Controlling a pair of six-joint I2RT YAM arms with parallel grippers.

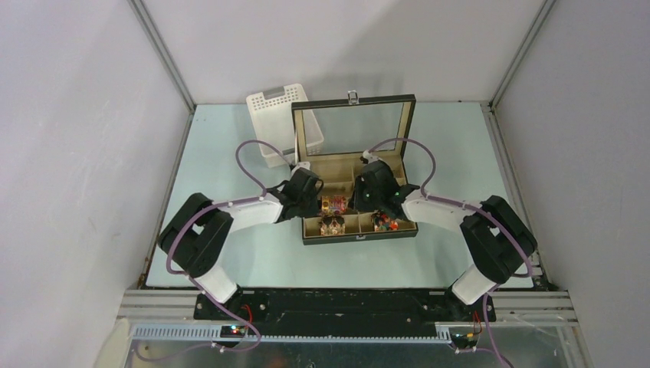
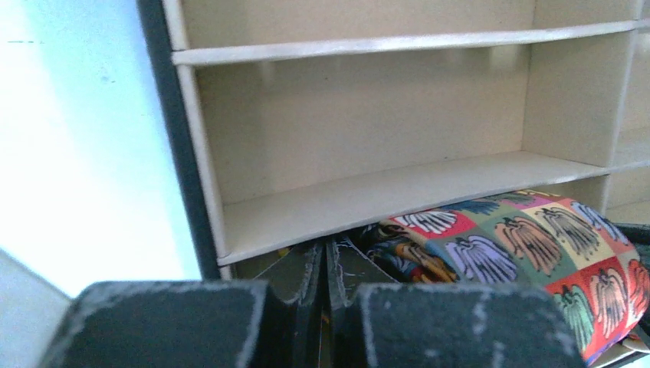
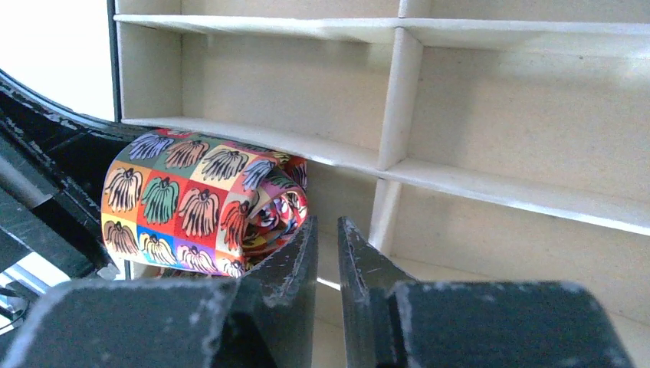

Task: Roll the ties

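A rolled tie (image 1: 333, 205) with colourful patterned squares lies in a compartment of the open box (image 1: 360, 238), between my grippers; two more colourful rolls (image 1: 331, 225) sit in the front row. My left gripper is shut, its tips down in the compartment beside the roll, partly hidden by a divider. My right gripper is shut just right of the roll's end, over the divider grid, with nothing seen between its fingers.
The box's glass lid (image 1: 352, 100) stands raised at the back. A white basket (image 1: 268, 123) is behind it on the left. The table is clear at both sides and in front.
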